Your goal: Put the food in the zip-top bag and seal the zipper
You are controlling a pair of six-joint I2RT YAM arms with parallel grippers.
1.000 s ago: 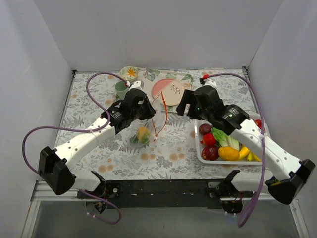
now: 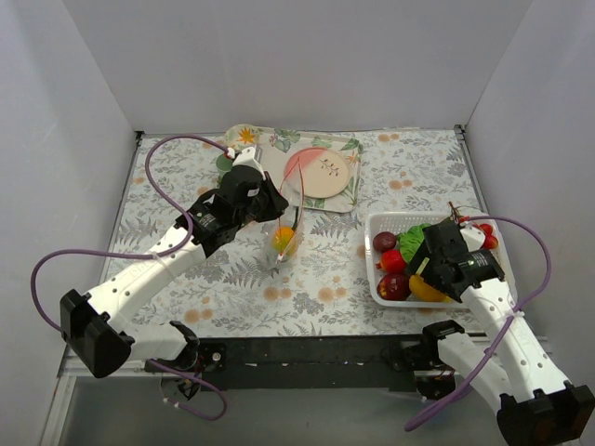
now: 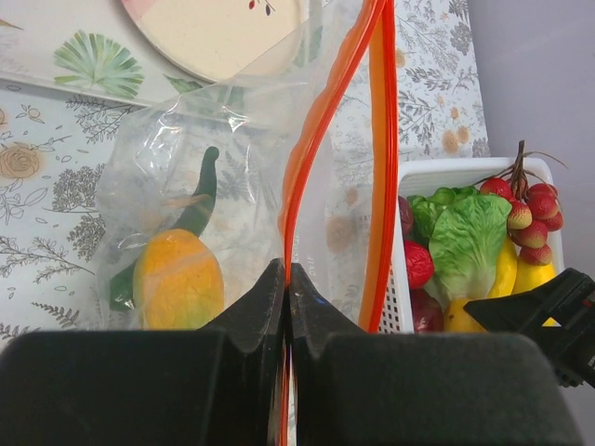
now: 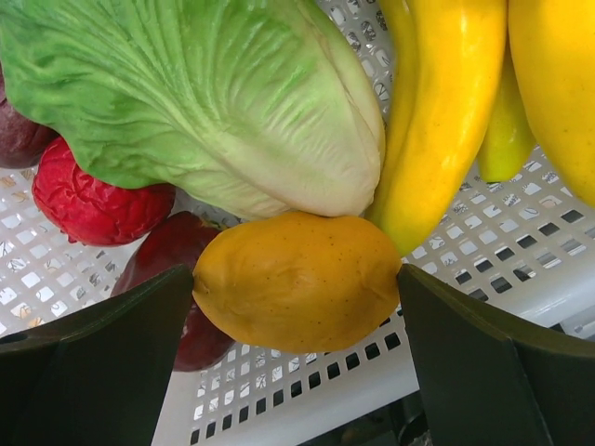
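Note:
My left gripper is shut on the orange-edged mouth of the clear zip top bag (image 3: pixel 246 209), which hangs open and upright above the table. Inside the bag lie a yellow-orange mango (image 3: pixel 178 283) and a long green vegetable (image 3: pixel 203 181). Over the white basket (image 2: pixel 372 223), my right gripper stands open, its fingers (image 4: pixel 102 348) on either side of another yellow-orange mango (image 4: pixel 297 269). Whether both fingers touch that fruit is hard to tell. The basket also holds a lettuce (image 4: pixel 214 102), bananas (image 4: pixel 451 102) and a red fruit (image 4: pixel 98 200).
Dark red fruit (image 4: pixel 181 279) lies against the mango, and red lychees (image 3: pixel 530 218) fill the basket's far corner. A tray with a pink and cream plate (image 2: pixel 321 172) is at the back. Clear table lies between bag and basket.
The right arm has swung right and down from beside the bag to the mango in the basket. My left gripper has shifted slightly, and the bag has turned and moved a little right.

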